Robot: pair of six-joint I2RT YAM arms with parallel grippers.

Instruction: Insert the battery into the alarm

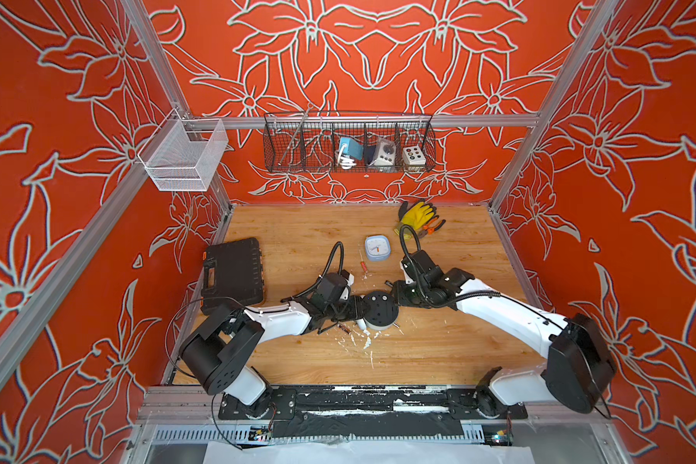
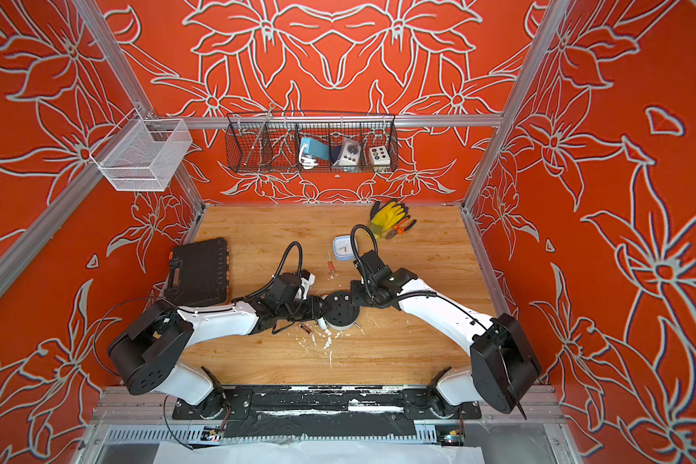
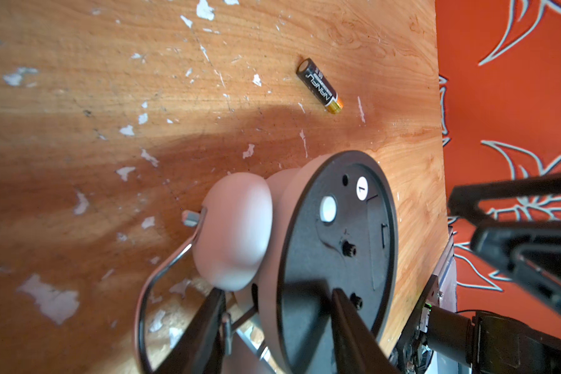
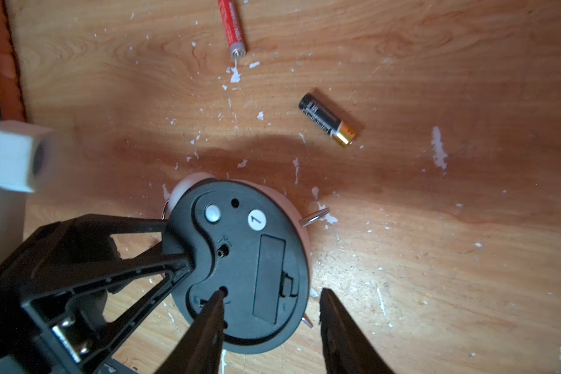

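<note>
The alarm clock [image 4: 268, 261] lies with its black back turned toward the right wrist camera, battery cover visible, white bell [image 3: 230, 230] to one side. My left gripper is at the clock's rim; whether it grips it is unclear. My right gripper hangs over the clock, fingers apart, nothing visible held. A black-and-gold battery [image 4: 327, 118] lies loose on the table beside the clock; a red battery [image 4: 230, 28] lies farther off.
A black case [image 1: 232, 270] sits at the left, a small clear container [image 1: 377, 246] behind the clock, gloves [image 1: 415, 218] at the back right. A wire basket [image 1: 301, 147] hangs on the back wall.
</note>
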